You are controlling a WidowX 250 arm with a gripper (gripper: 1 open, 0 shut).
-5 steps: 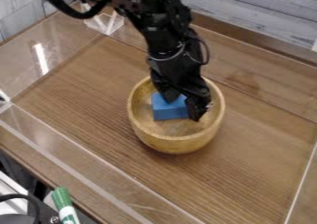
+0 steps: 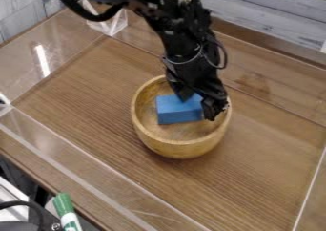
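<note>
A round wooden bowl (image 2: pixel 180 144) sits near the middle of the table, holding a blue block (image 2: pixel 176 111) lying on its left-centre. My black gripper (image 2: pixel 204 102) reaches down from the top into the back right of the bowl and stands open, its tips just right of the block and partly over it. Whether the fingertips touch the block is unclear.
The wooden table (image 2: pixel 76 101) is clear left and right of the bowl. A green-and-white marker (image 2: pixel 67 211) lies at the front left edge, beside dark cables. A pale plank wall runs along the back right.
The gripper has shifted slightly about the block, now a little higher on the right side of the bowl. The bowl and block look almost unchanged.
</note>
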